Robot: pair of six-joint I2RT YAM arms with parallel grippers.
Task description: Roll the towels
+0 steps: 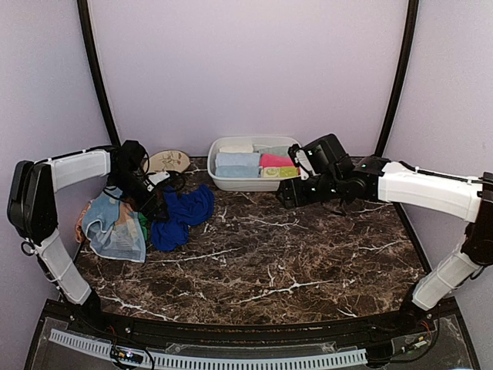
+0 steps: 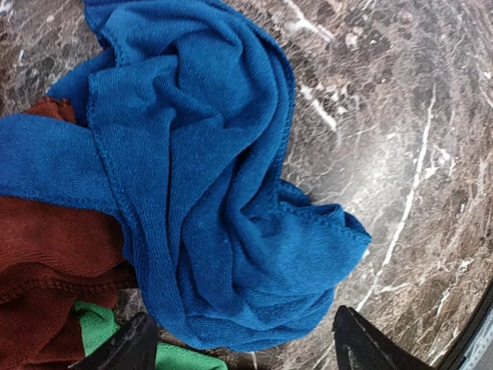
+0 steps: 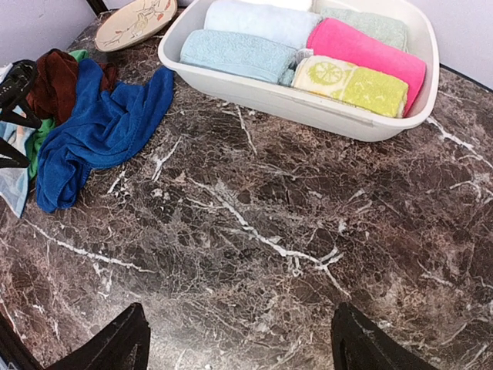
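A crumpled blue towel [image 1: 185,214] lies on the left of the table, and it fills much of the left wrist view [image 2: 208,154]. My left gripper hangs over that towel with its fingers wide apart and nothing between them. Beside and partly under the blue one are a brown towel [image 2: 54,247], a green towel [image 2: 96,327] and a patterned light-blue towel [image 1: 112,231]. Farther right, my right gripper is held above bare table, its fingers apart and empty.
At the back middle stands a white bin [image 1: 256,183] with several rolled towels, among them a pink roll [image 3: 370,52] and a yellow-green roll [image 3: 354,85]. A round, pale board [image 3: 135,23] lies at the back left. The table's middle and front [image 1: 269,270] are clear.
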